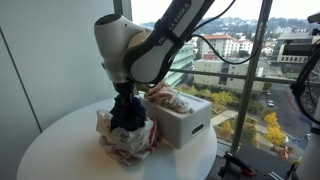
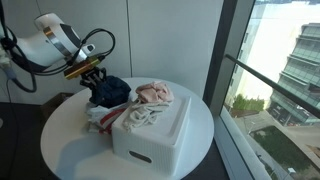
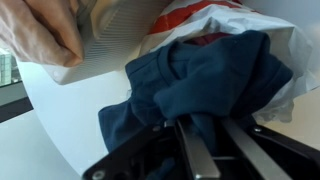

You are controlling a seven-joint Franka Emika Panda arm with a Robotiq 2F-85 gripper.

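A dark navy cloth [image 1: 128,112] hangs from my gripper [image 1: 127,90] in exterior view 1, its lower part resting in or on a crumpled white and red bag [image 1: 126,146]. In the wrist view the navy cloth [image 3: 215,80] is bunched up between the fingers, which are shut on it. The white bag [image 3: 285,38] with red print lies behind and under the cloth there. From exterior view 2 the gripper [image 2: 96,82] meets the top of the navy cloth [image 2: 110,92]; the bag's opening is mostly covered.
Beside the bag a white box [image 2: 160,139] stands on the round white table [image 1: 62,150], with pale pink cloths [image 2: 154,94] on its top. Free table lies left of and in front of the bag. A window is close behind the table.
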